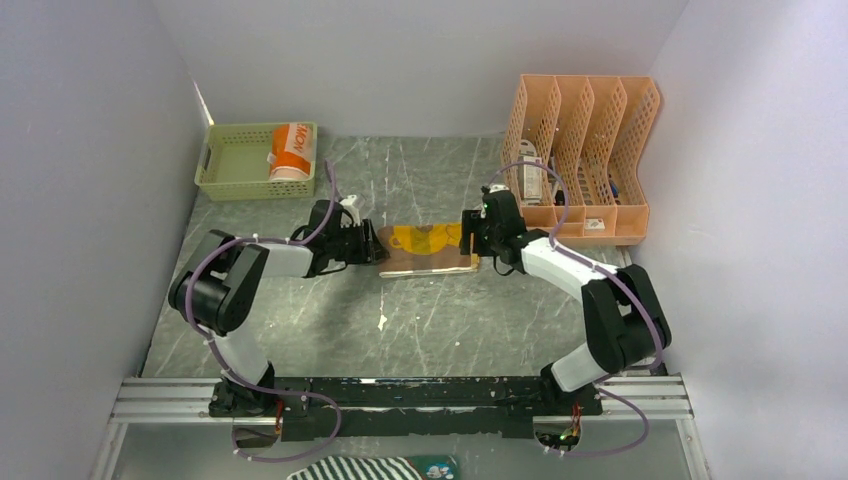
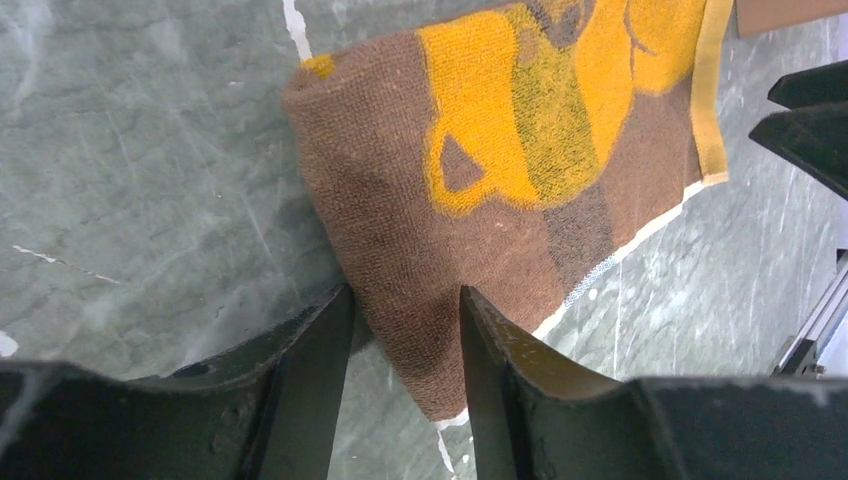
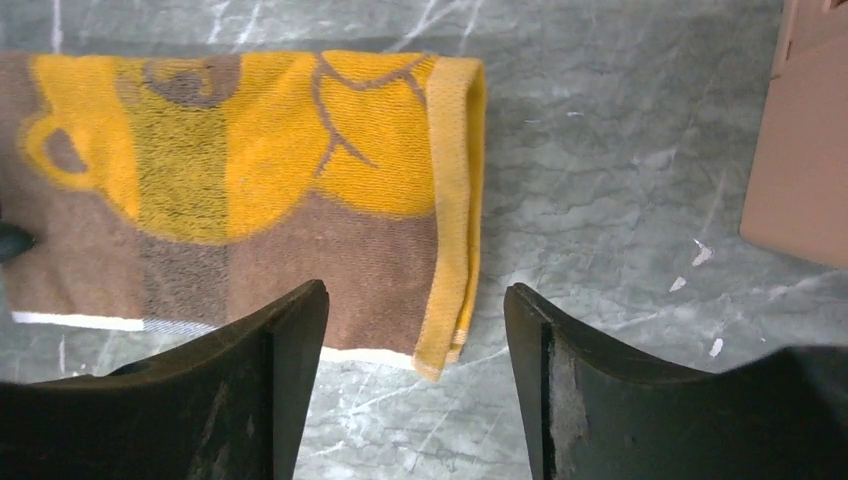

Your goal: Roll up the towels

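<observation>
A brown and yellow towel (image 1: 425, 255) with a cup-like pattern lies folded flat in the middle of the table. My left gripper is part open at the towel's left folded edge (image 2: 365, 230), one finger beside it and the other over the brown cloth. My right gripper is part open over the towel's right end, where a narrow yellow band (image 3: 447, 230) runs along the edge between its fingers in the right wrist view.
A green basket (image 1: 230, 160) with an orange rolled item (image 1: 291, 150) stands back left. An orange slotted organiser (image 1: 600, 140) stands back right, near my right arm. The table's front is clear. A striped cloth (image 1: 340, 470) shows below the front edge.
</observation>
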